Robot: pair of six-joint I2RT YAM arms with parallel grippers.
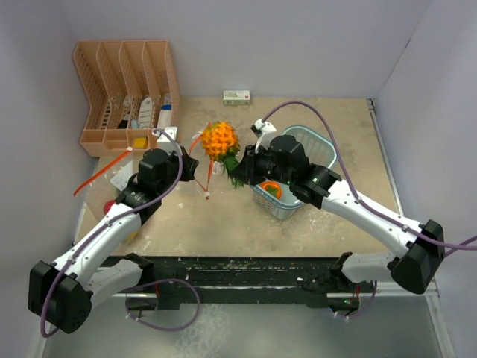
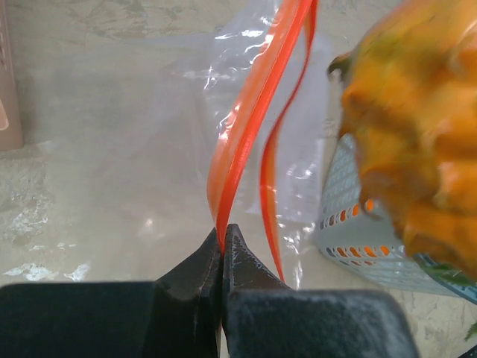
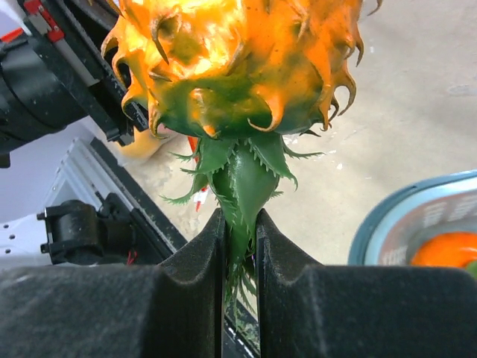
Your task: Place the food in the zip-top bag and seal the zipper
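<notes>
My left gripper is shut on one edge of the clear bag; in the left wrist view the bag's orange zipper strip runs down to its fingertips. A second orange strip stands a little apart from it, leaving a narrow gap at the mouth. My right gripper is shut on the green leaves of an orange, spiky pineapple-like food. The food is held up at the right of the zipper strips, its round body pointing away from the gripper. In the top view it covers part of the bag.
A light blue basket with an orange item stands under the right arm. Another orange strip on clear plastic lies left of the left arm. A tan divided rack and a small box are at the back.
</notes>
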